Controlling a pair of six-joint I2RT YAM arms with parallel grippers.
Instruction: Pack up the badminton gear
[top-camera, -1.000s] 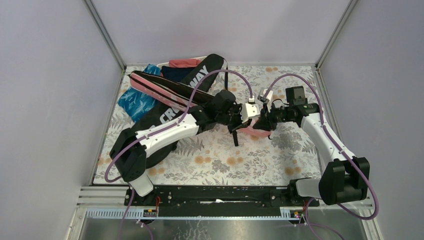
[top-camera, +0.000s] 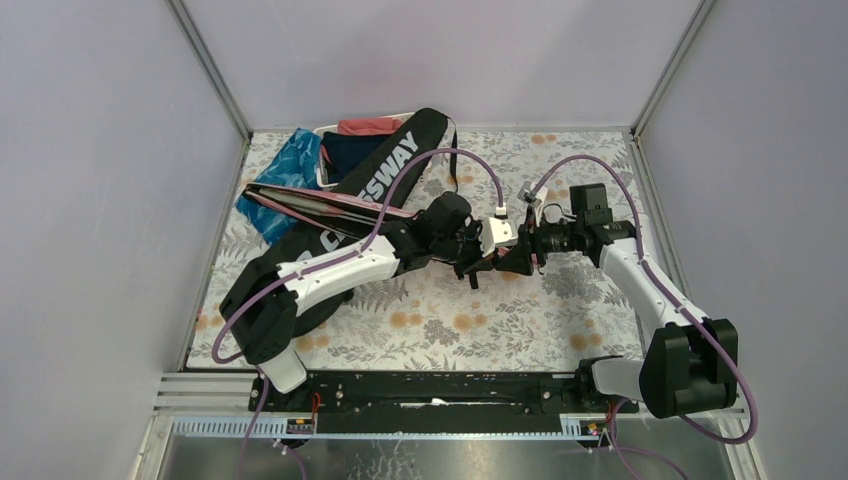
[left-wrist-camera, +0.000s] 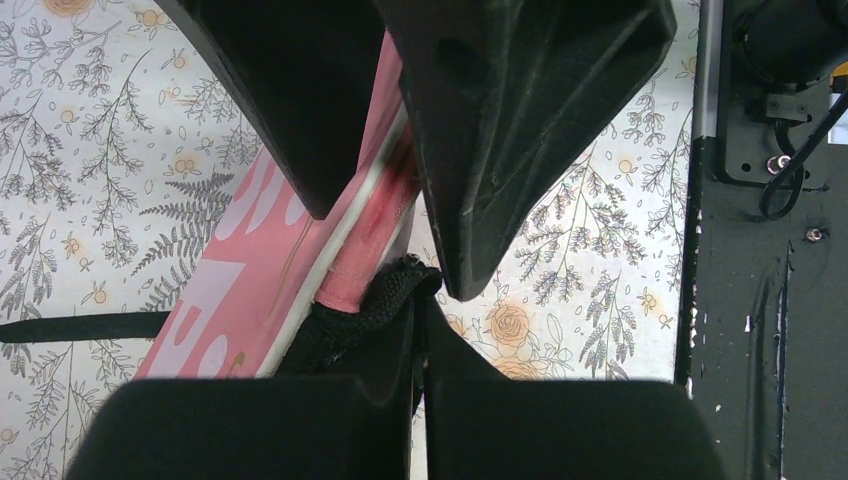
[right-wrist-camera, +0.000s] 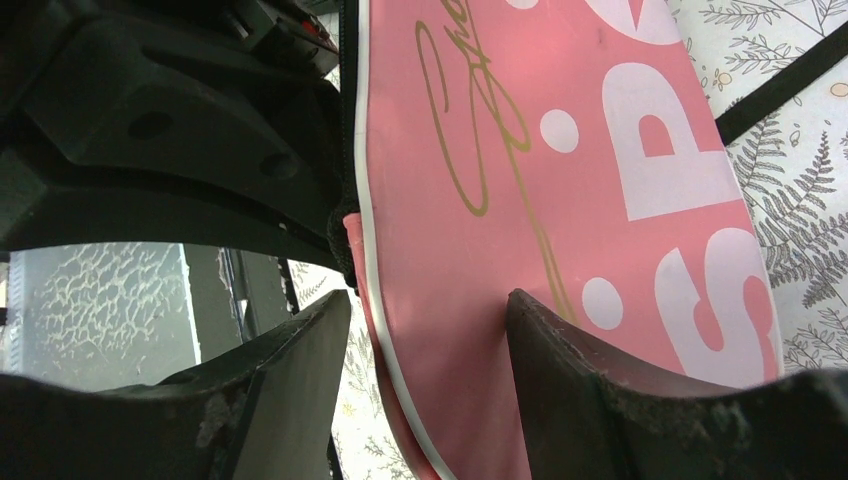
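A pink bag with white lettering (left-wrist-camera: 215, 310) (right-wrist-camera: 560, 200) has a black zip edge and white piping; in the top view it stretches left from between the grippers. My left gripper (top-camera: 480, 262) is shut at that edge by the black strip, bottom of the left wrist view; whether anything is between its fingers is hard to tell. My right gripper (top-camera: 520, 258) stands open around the end of the pink bag, beside the left one.
A long black CROSSWAY bag (top-camera: 420, 140) lies diagonally at left, with a blue bag (top-camera: 275, 215) and a tub holding pink and navy cloths (top-camera: 360, 150) behind. The table's right part is mostly clear.
The long pink bag has sunk and shifted toward the left front, and both grippers have come down slightly toward the front of the table.
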